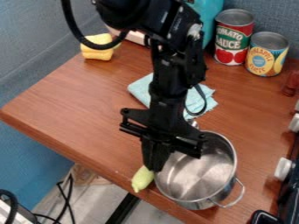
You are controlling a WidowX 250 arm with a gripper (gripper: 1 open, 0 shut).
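Note:
My black gripper (pixel 156 154) points down at the left rim of a steel pot (pixel 205 188), above a pale yellow-green corn-like object (pixel 143 178) that stands beside the pot's left side at the table's front edge. Whether the fingers are open or shut, or touch that object, is too unclear to tell.
A light blue cloth (pixel 142 91) lies behind the arm. A yellow object (pixel 98 52), a tomato can (pixel 232 41) and a second can (pixel 267 59) stand at the back. A black appliance (pixel 284 188) is at the right edge. The left of the wooden table (pixel 65 114) is clear.

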